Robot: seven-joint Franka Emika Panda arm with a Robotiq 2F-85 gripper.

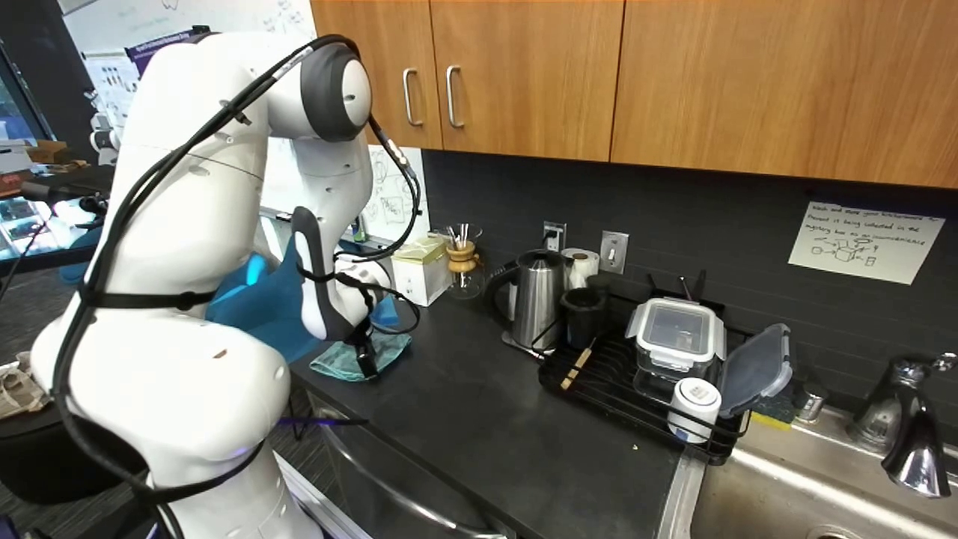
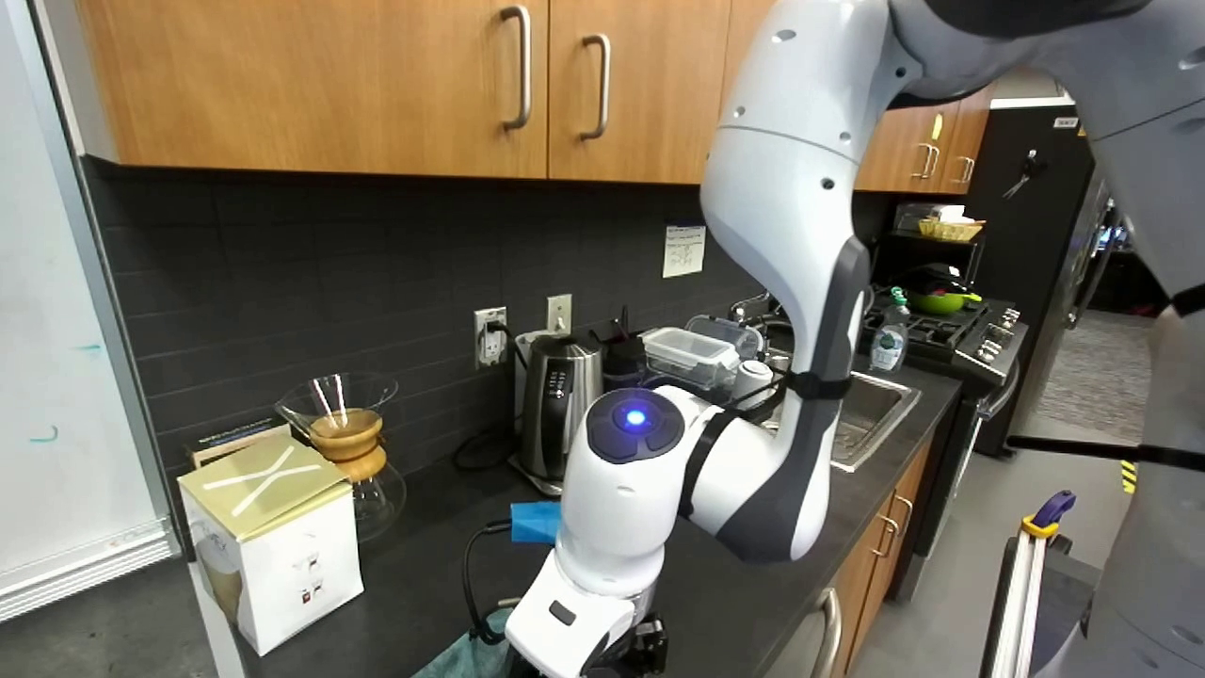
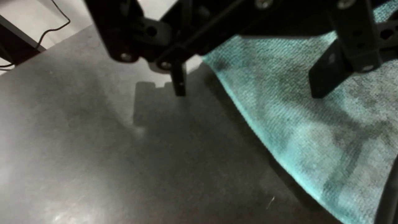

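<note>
A teal cloth point(image 3: 276, 97) lies on the dark counter, its edge running diagonally through the right half of the wrist view. In exterior view 1 the same cloth point(image 1: 337, 361) rests at the counter's left end. My gripper is open, its fingers wide apart. One black finger point(image 3: 179, 80) is over bare counter and the other finger point(image 3: 328, 71) over the cloth, with the cloth's edge between them. Whether either fingertip touches anything cannot be told. In exterior view 2 the arm's wrist hides most of the cloth point(image 2: 463, 657).
A white box point(image 1: 420, 274) and a glass coffee maker point(image 1: 464, 269) stand behind the cloth. Farther right are a steel kettle point(image 1: 539, 301), a black dish rack point(image 1: 620, 395) holding containers, and the sink point(image 1: 763, 494). The counter's front middle point(image 1: 503, 431) is clear.
</note>
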